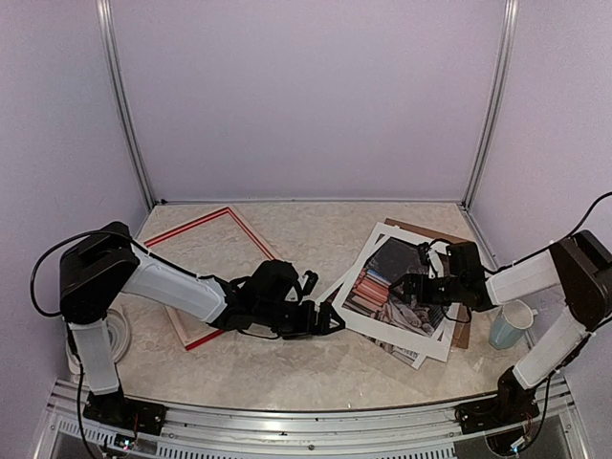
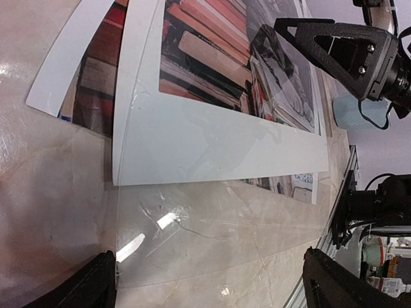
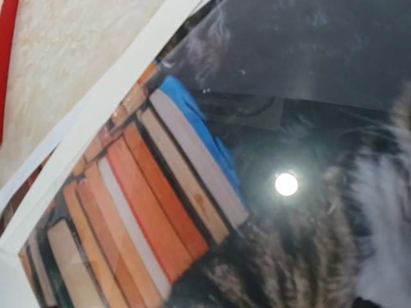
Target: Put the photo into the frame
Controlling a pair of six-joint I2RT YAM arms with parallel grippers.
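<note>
A stack of white-bordered photos point(image 1: 382, 287) with books and cat fur lies on a brown board point(image 1: 461, 330) at the right. A clear sheet point(image 2: 212, 224) juts past the stack's lower edge. My left gripper point(image 1: 325, 316) is open, low at the stack's left corner, its fingers either side of that sheet's corner in the left wrist view. My right gripper point(image 1: 418, 285) hangs open over the top photo, whose printed books point(image 3: 148, 205) fill much of the right wrist view. The red-edged frame point(image 1: 191, 223) lies at the left, partly hidden by my left arm.
A light blue mug point(image 1: 510, 325) stands at the right edge beside the board. A white coiled item point(image 1: 119, 335) sits at the left edge. The table's back middle and front middle are clear.
</note>
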